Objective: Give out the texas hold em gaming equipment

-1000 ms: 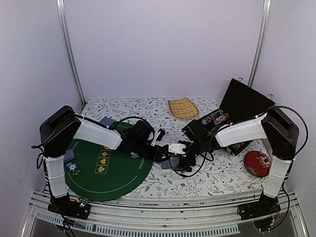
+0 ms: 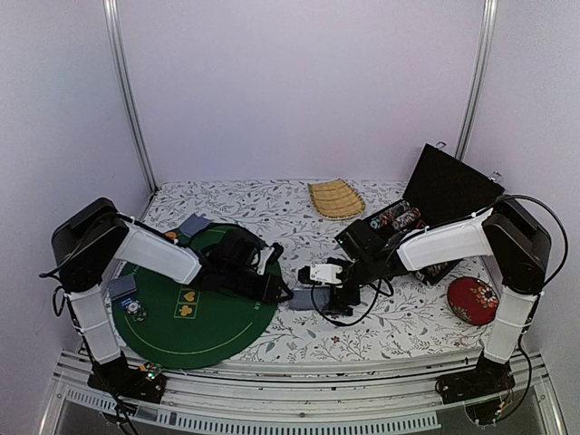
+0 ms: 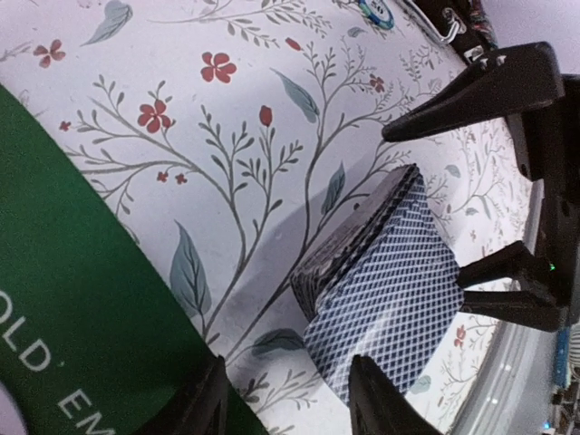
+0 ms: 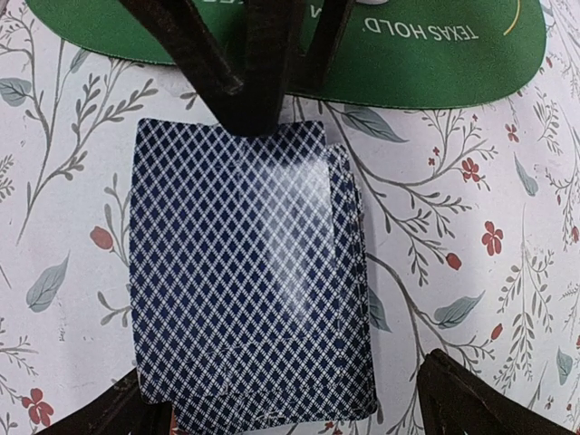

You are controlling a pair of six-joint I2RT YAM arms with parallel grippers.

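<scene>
A blue-and-white checked deck of cards (image 2: 304, 299) lies on the floral cloth between my two grippers, just right of the green mat (image 2: 237, 337). Its layers are slightly offset, as the deck (image 4: 245, 263) shows in the right wrist view. My right gripper is open, with one finger on each side of the deck's near end. The left gripper stands part open over the deck's mat-side end, its gap showing cloth and a bit of the deck. One left finger (image 4: 249, 100) overlaps the deck's far edge; whether it touches cannot be told.
An open black case (image 2: 444, 195) with chip racks stands at the right rear. A woven tray (image 2: 335, 199) lies at the back, a red round piece (image 2: 472, 300) at the right. Blue decks (image 2: 121, 287) and chips (image 2: 134, 310) sit on the mat's left edge.
My left gripper has drawn a little to the left, towards the mat, uncovering more of the deck's surroundings. The right arm has stayed almost still.
</scene>
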